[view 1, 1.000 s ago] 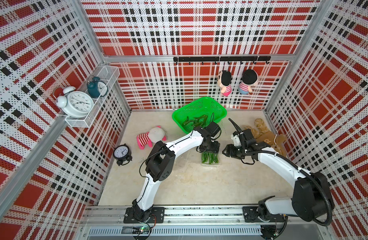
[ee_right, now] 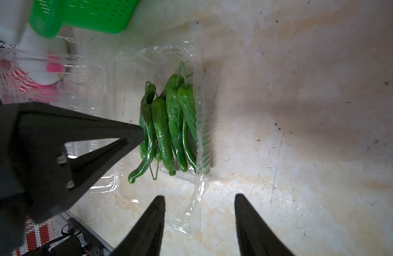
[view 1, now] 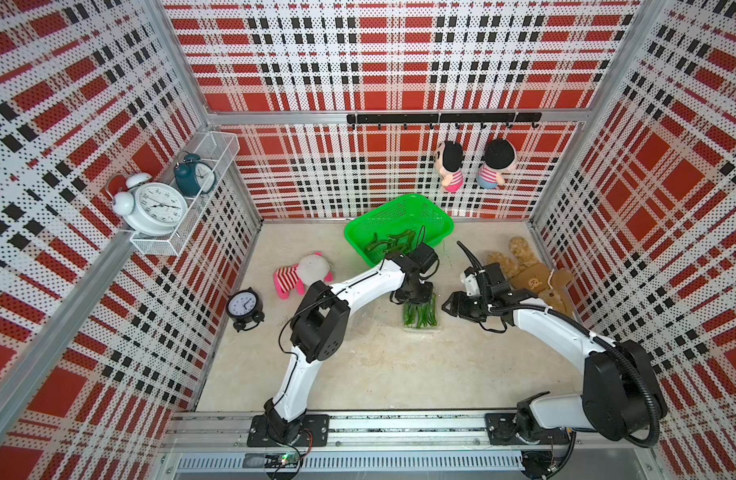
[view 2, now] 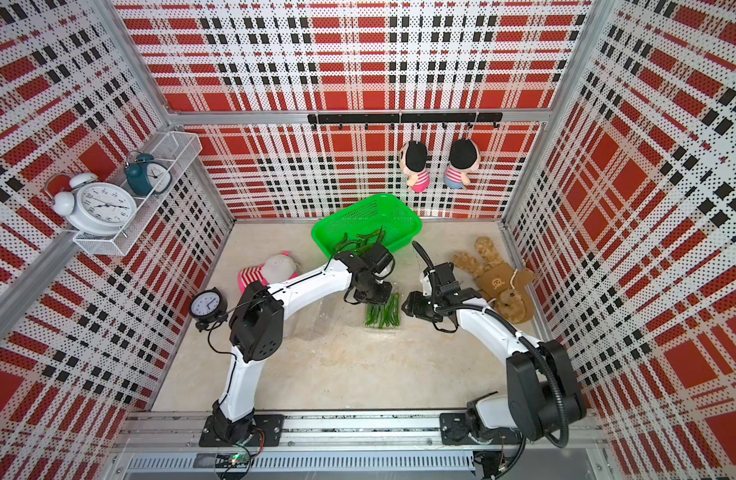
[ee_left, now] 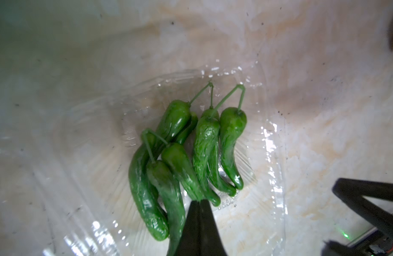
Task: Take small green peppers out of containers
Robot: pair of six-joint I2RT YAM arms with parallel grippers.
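Several green peppers [ee_left: 207, 145] lie in a clear plastic container [ee_right: 198, 187], its lid folded out to the left. More peppers [view 1: 396, 240] rest in the green basket [view 1: 360, 228] behind. Over the container, my left gripper is shut, fingertips together; in its wrist view the tips overlap the peppers' lower ends, but no pepper is caught. To the container's right, my right gripper is open with a wide, empty gap between its fingers, just outside the container's near right side.
A plush doll [view 1: 304, 273] lies left of the basket, and a black clock [view 1: 245, 306] stands at the far left. A brown plush toy [view 1: 544, 280] sits behind the right arm. The front of the table [view 1: 432, 372] is clear.
My left gripper has shifted very slightly over the container. Its fingers have closed without catching any of the green peppers in it. The right gripper has moved a little downward in the top left view. The peppers look unmoved.
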